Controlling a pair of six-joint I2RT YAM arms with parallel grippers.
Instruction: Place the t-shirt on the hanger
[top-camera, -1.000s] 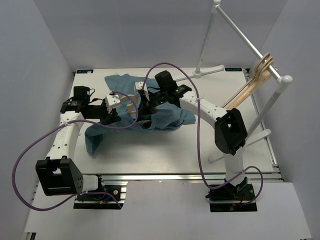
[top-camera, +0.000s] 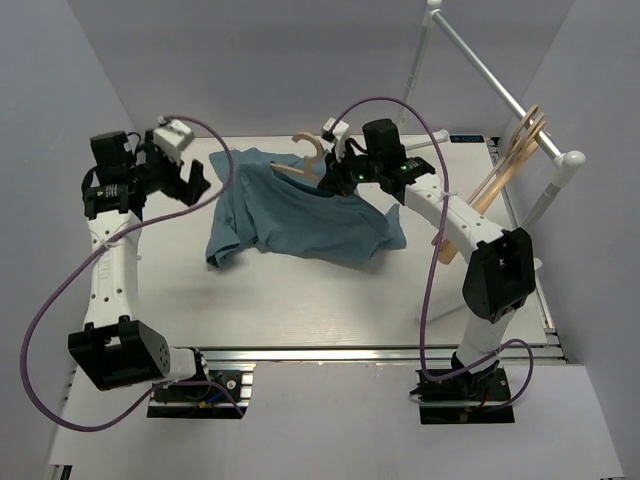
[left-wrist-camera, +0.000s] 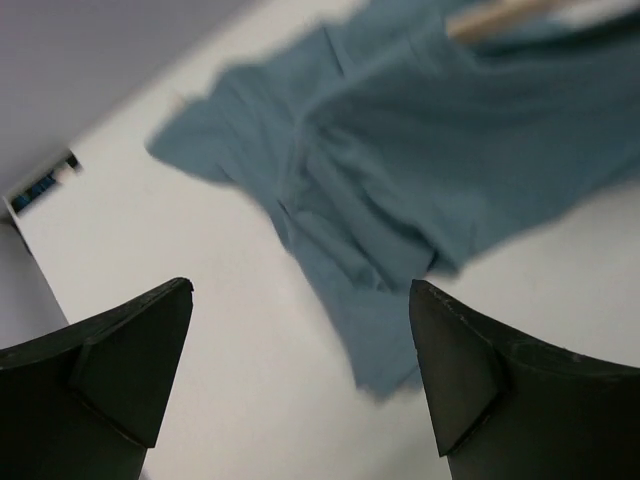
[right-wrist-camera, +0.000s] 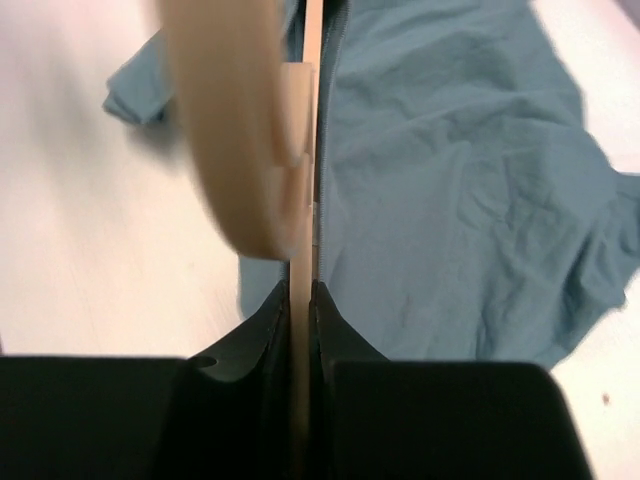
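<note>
The blue-grey t-shirt (top-camera: 310, 225) is spread loosely over the middle of the table. A wooden hanger (top-camera: 306, 142) reaches into its upper part, and my right gripper (top-camera: 333, 178) is shut on the hanger's bar (right-wrist-camera: 300, 270); in the right wrist view the cloth lies along both sides of the bar. My left gripper (top-camera: 178, 170) is raised at the table's left side, clear of the shirt, open with nothing between its fingers; the left wrist view shows the shirt below it, slightly blurred.
A white rail stand (top-camera: 480, 62) at the right holds several wooden hangers (top-camera: 510, 170). The table's left and front areas (top-camera: 270, 310) are bare. Grey walls surround the workspace.
The left gripper has let go of the shirt and risen away up-left; the shirt's left part now lies further right. The right gripper and hanger have moved right and up.
</note>
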